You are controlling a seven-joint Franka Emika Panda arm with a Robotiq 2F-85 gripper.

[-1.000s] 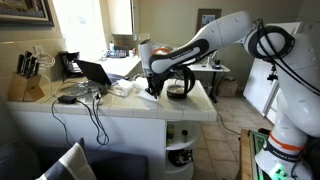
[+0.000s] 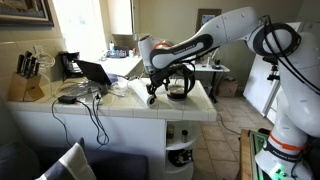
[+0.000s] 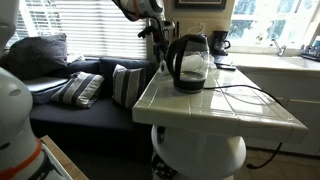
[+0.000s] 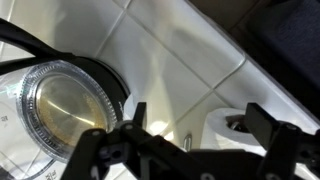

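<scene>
My gripper stands open above the white tiled counter (image 4: 165,75), its fingers spread wide in the wrist view. Low between them, nearer the right finger, is a white roll-like object (image 4: 222,128) with a dark hole; fingers and gripper body hide part of it. No grip on it shows. In exterior view 1 the gripper (image 2: 152,87) is over the counter, left of the kettle (image 2: 178,91). Exterior view 2 shows the gripper (image 3: 161,50) behind the kettle (image 3: 190,66), with something white just below it.
The kettle's round lid (image 4: 68,108) and dark handle lie close by on the left of the wrist view. A knife block (image 2: 33,90), a black laptop-like panel (image 2: 95,73) and cables occupy the counter's left. Bare tiles (image 3: 225,103) lie in front of the kettle.
Over the last second my gripper has shifted slightly up in exterior view 1. The kettle and the other counter items stay where they were.
</scene>
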